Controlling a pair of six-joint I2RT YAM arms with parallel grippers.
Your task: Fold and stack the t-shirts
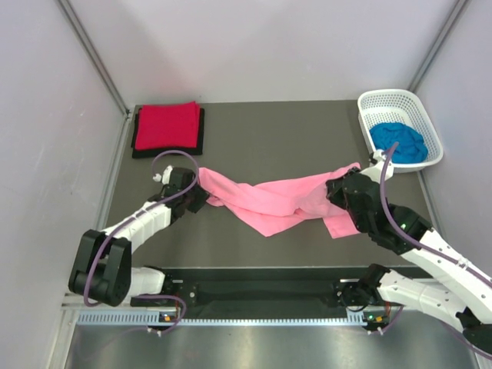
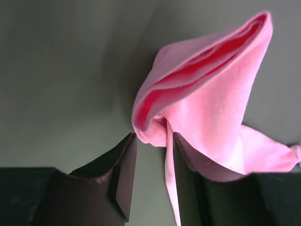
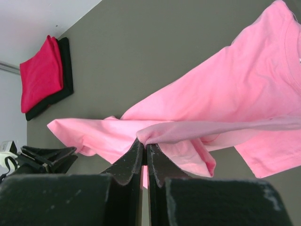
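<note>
A pink shirt point(image 1: 269, 201) lies bunched and stretched sideways across the middle of the table. At its left end my left gripper point(image 1: 206, 201) hovers low; in the left wrist view the fingers point(image 2: 123, 174) stand part open, with the shirt's layered edge point(image 2: 202, 70) just ahead of the tips and not gripped. My right gripper is shut on a raised fold of the pink shirt point(image 3: 188, 132), which runs off from its fingertips to the right. The folded red shirt point(image 1: 167, 126) rests on a folded black one point(image 1: 146, 153) at the back left.
A white basket point(image 1: 369, 104) stands at the back right, holding a crumpled blue cloth point(image 1: 400, 141). Bare table point(image 1: 284, 131) shows behind the pink shirt, and more lies in front of it. Walls bound the table on the left, back and right.
</note>
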